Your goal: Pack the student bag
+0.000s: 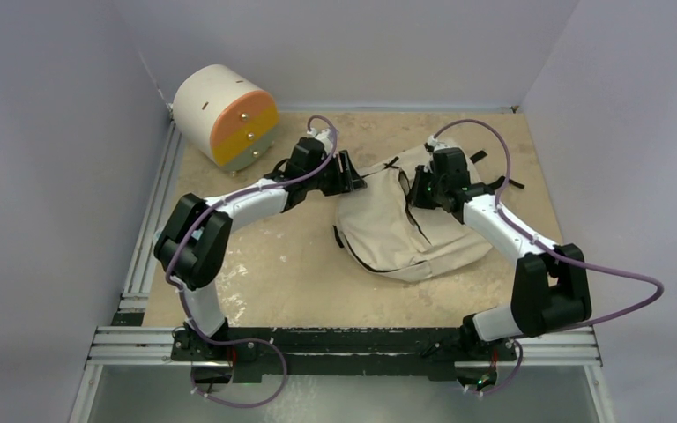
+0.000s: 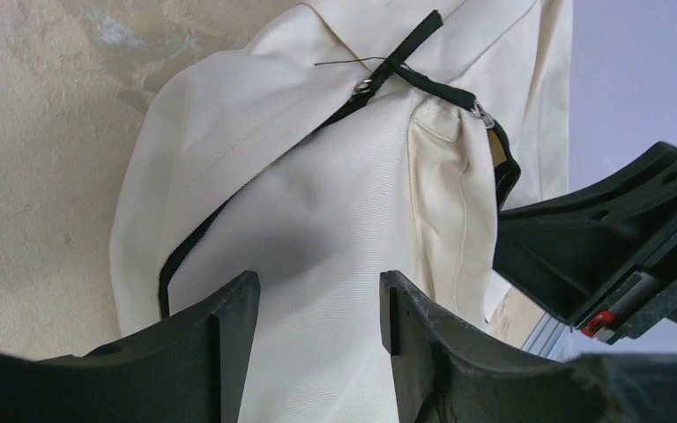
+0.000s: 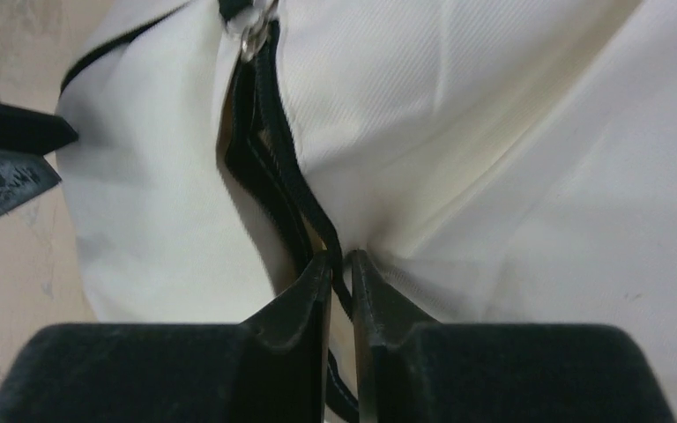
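The cream student bag (image 1: pixel 375 220) lies on the table, its black-edged opening (image 1: pixel 412 211) only a narrow slit. In the left wrist view, my left gripper stands open above the bag's cloth, with a wide empty gap between its fingers. At the slit, my right gripper has its fingertips close together, a thin gap between them. The black zipper edge (image 3: pixel 304 189) runs into that gap; whether the fingers pinch it, I cannot tell. A metal zipper pull (image 3: pixel 254 37) hangs at the slit's upper end. The inside of the bag is mostly hidden.
A white drum-shaped cabinet (image 1: pixel 203 104) with orange, yellow and green drawers stands at the back left. Black straps (image 1: pixel 511 183) lie at the bag's right side. Bare table (image 1: pixel 273 264) is free left of the bag.
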